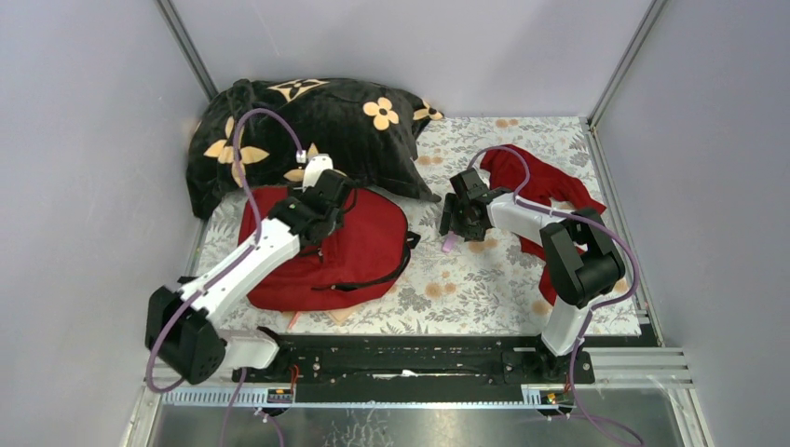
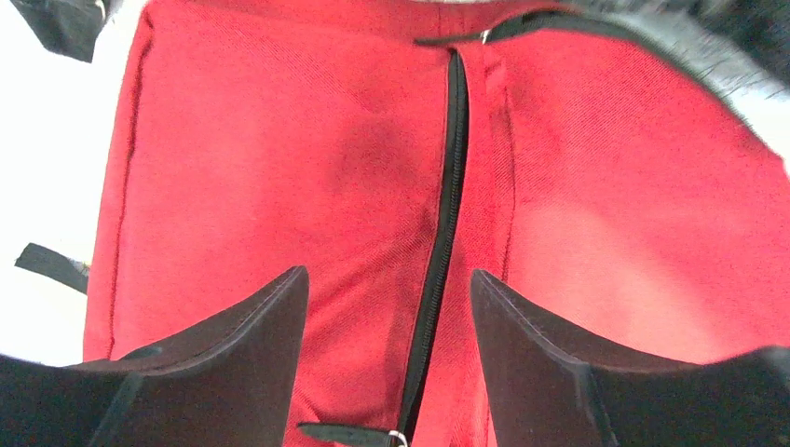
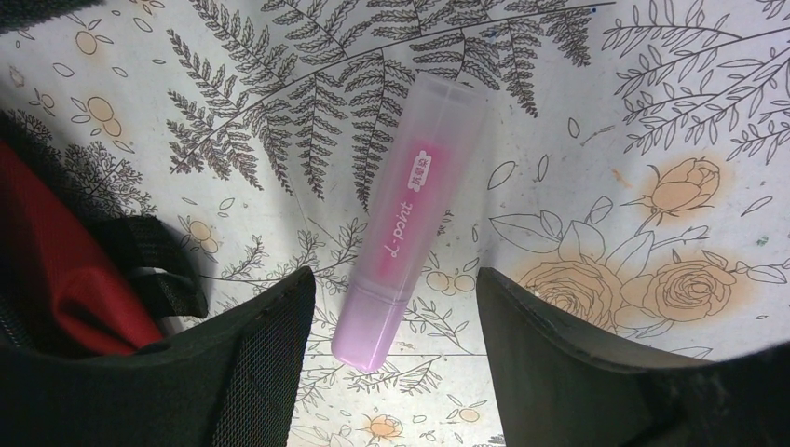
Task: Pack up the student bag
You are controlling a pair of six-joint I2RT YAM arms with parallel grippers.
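The red bag lies flat on the left half of the patterned table. Over its upper middle hangs my left gripper, open. In the left wrist view a black zipper runs up the red cloth between the open fingers, and a zipper pull shows near the bottom edge. A pink translucent tube with a lilac cap rests on the tablecloth in the right wrist view. My right gripper is open above it, with the cap end between its fingers and not gripped.
A black cushion with tan flowers fills the back left, behind the bag. Red cloth lies at the right beneath the right arm. The tablecloth is bare at the front middle.
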